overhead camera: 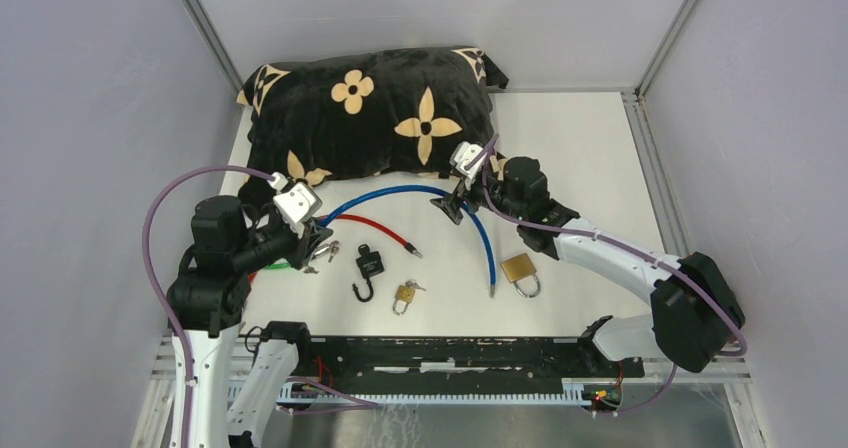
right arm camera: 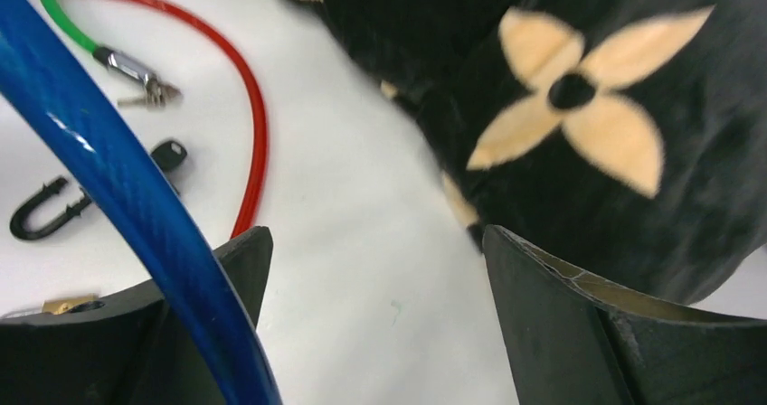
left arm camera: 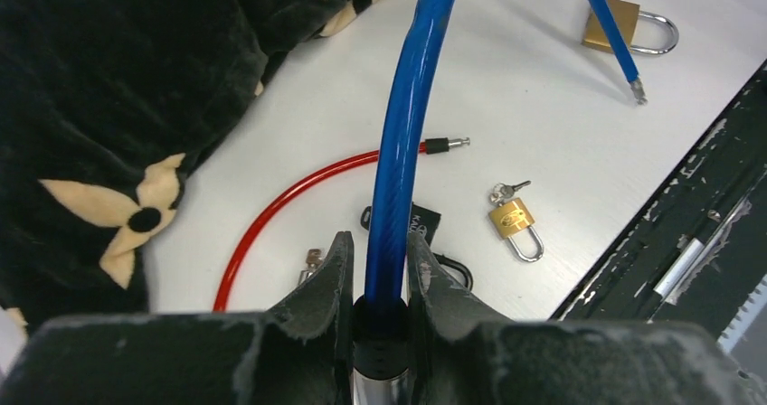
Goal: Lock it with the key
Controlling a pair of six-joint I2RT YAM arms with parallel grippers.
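Note:
My left gripper (overhead camera: 318, 238) is shut on the blue cable lock (overhead camera: 375, 194), near its dark collar and silver end in the left wrist view. From there the blue cable (left arm camera: 398, 134) arches to the right, its free metal tip (left arm camera: 639, 91) by the brass padlock. The right gripper stands open, with nothing between its fingers. In the right wrist view the blue cable (right arm camera: 118, 188) passes in front of its left finger. Keys (overhead camera: 334, 250) sit at the end of the green cable lock, partly hidden by the left arm.
A red cable (left arm camera: 289, 188), a black padlock (overhead camera: 370, 262), a small brass padlock (overhead camera: 404, 296) with keys and a larger brass padlock (overhead camera: 519, 268) lie on the white table. A black pillow (overhead camera: 370, 113) fills the back. The table's right side is clear.

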